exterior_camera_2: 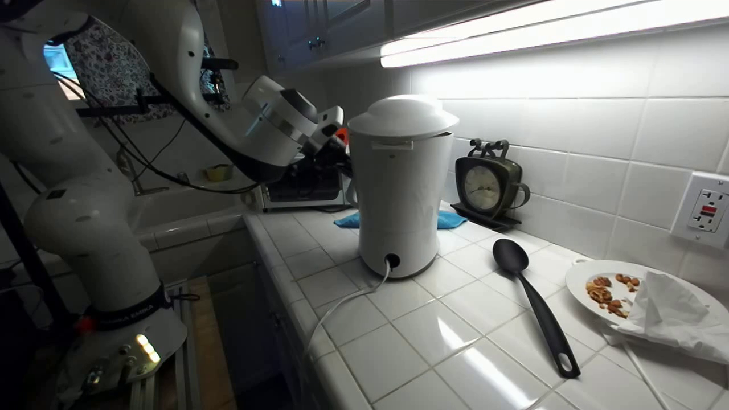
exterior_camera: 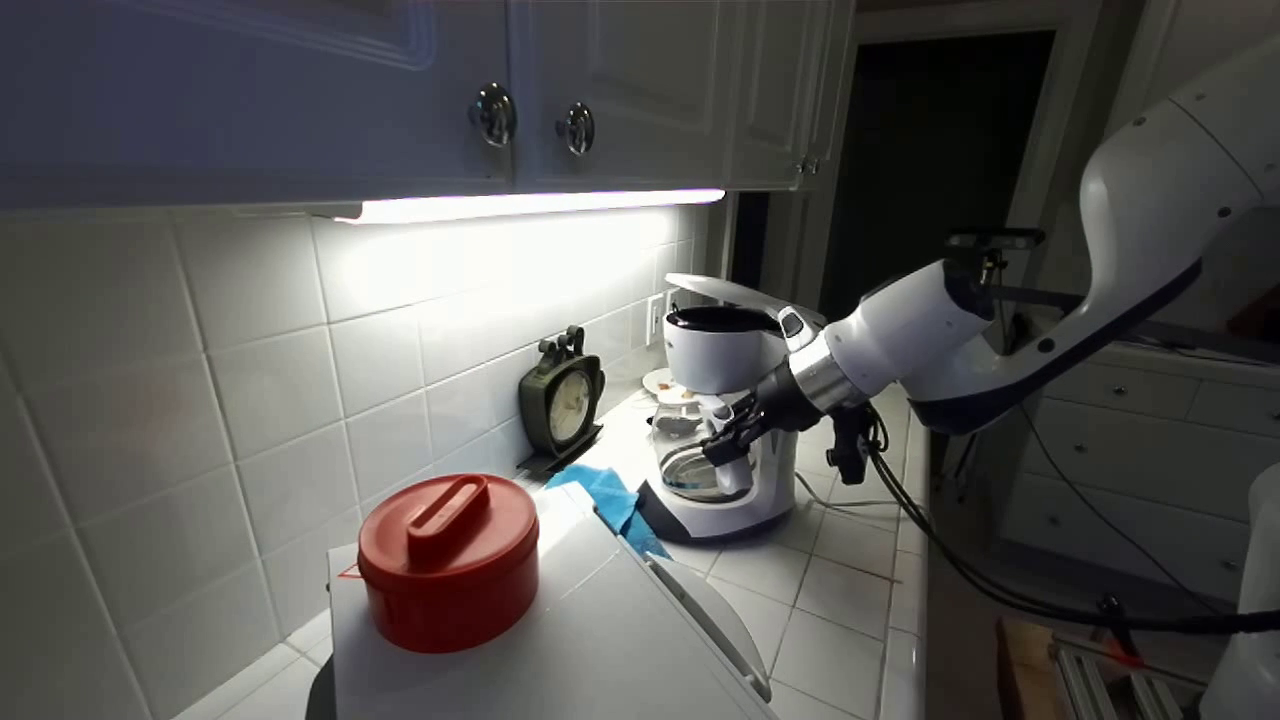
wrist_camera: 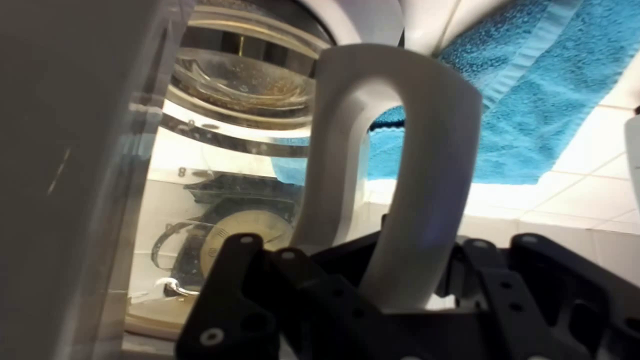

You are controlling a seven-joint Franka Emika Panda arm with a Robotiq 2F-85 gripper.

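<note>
A white coffee maker (exterior_camera: 734,366) stands on the counter with its top lid raised and a glass carafe (exterior_camera: 681,446) in its base. My gripper (exterior_camera: 720,449) is at the carafe's handle on the near side. In the wrist view, the looped grey-white handle (wrist_camera: 441,138) rises in front of the black fingers (wrist_camera: 336,257), which are shut and cross behind its outer bar at the lower end of the loop. Whether they pinch any part of it is hidden. The glass body (wrist_camera: 240,162) is to the left of the handle.
A blue towel (exterior_camera: 609,498) touches the front of the coffee maker's base. Beside it is a white appliance (exterior_camera: 576,624) carrying a red lidded container (exterior_camera: 450,564). A clock (exterior_camera_2: 483,185), a black spoon (exterior_camera_2: 540,307) and a plate of nuts (exterior_camera_2: 581,283) line the wall side.
</note>
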